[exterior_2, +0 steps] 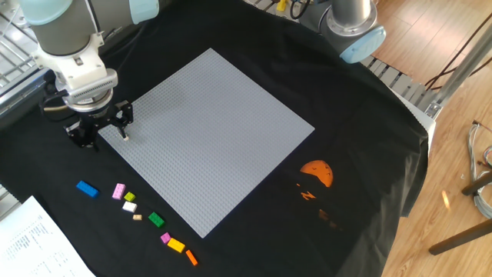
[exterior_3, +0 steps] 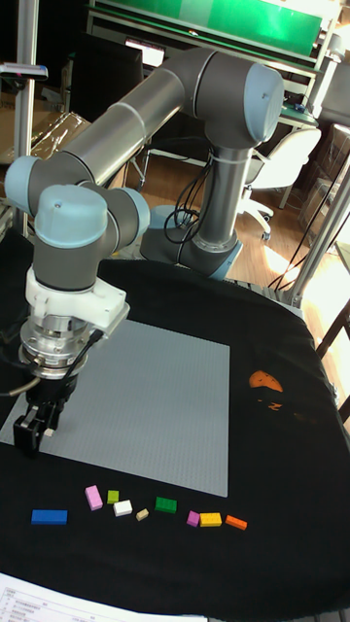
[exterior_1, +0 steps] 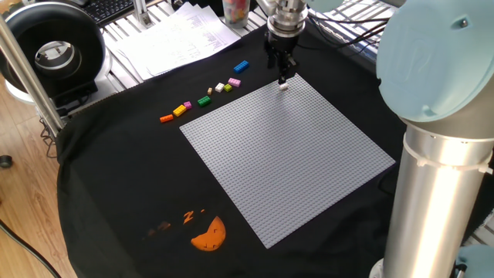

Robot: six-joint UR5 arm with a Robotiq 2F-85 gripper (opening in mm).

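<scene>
My gripper is low at the far corner of the grey baseplate, its black fingers pointing down. A small whitish piece shows right at the fingertips, at or just above the plate. The same pale piece appears below one side of the gripper in exterior view 2, and beside the dark fingers in exterior view 3 as a pale spot. Whether the fingers grip it or merely stand beside it is too small to tell. The rest of the baseplate is bare.
Loose bricks lie in a rough row on the black cloth beside the plate: blue, pink, white, green, yellow, orange and several smaller ones. Papers lie beyond. An orange print marks the cloth.
</scene>
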